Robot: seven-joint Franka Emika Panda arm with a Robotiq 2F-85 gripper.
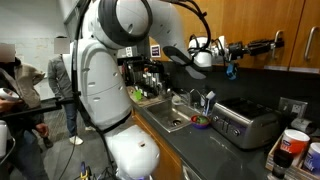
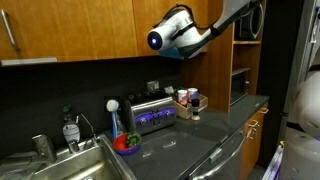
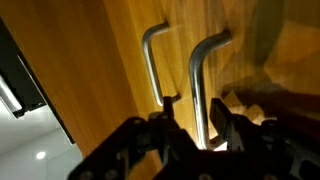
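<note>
High up at the wooden cupboard (image 1: 240, 22), my gripper (image 1: 274, 44) is right at a metal door handle (image 1: 280, 38). In the wrist view this handle (image 3: 197, 85) runs down between the dark fingers. The fingers look parted around the bar, and whether either finger touches it cannot be made out. A second, similar handle (image 3: 151, 62) lies just left of it on the neighbouring door. Both doors appear shut. In exterior view 2 the arm (image 2: 190, 38) reaches up to the cupboards, and the fingers cannot be made out there.
Below on the counter (image 2: 185, 150) stand a silver toaster (image 2: 152, 114) and a red bowl (image 2: 127, 143). To the right is a wooden box (image 1: 293, 160) with cups. The sink (image 2: 75, 168) lies left. Air in front of the doors is mostly free.
</note>
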